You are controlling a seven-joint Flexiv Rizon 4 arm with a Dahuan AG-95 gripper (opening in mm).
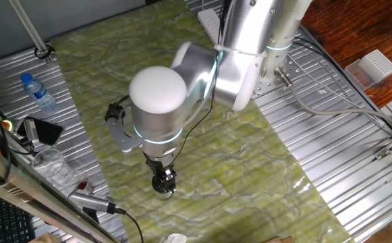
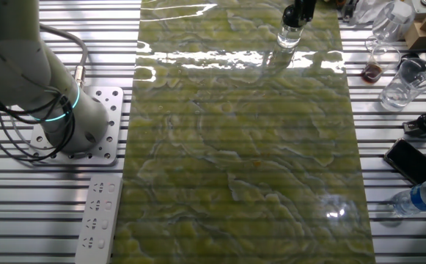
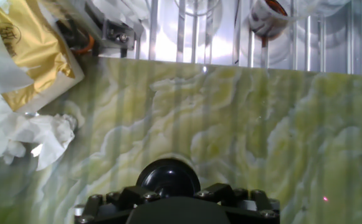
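A small clear glass bottle (image 2: pixel 289 35) with a black top stands near the far edge of the green marbled mat (image 2: pixel 234 132) in exterior view 2. My gripper (image 1: pixel 164 181) is right at its top, pointing down from the arm. In the wrist view the round black top (image 3: pixel 169 177) shows just ahead of the black finger linkages, which lie to its left and right. The fingertips are hidden there, so whether they press on the bottle is unclear. Only a sliver of the glass shows below the gripper in exterior view 1.
Crumpled white tissue (image 3: pixel 40 134) and a gold packet (image 3: pixel 34 53) lie left in the wrist view. Beyond the mat are a cup with dark contents (image 2: pixel 372 71), a clear beaker (image 2: pixel 407 84), a phone (image 2: pixel 416 161) and a water bottle (image 2: pixel 420 198). Most of the mat is bare.
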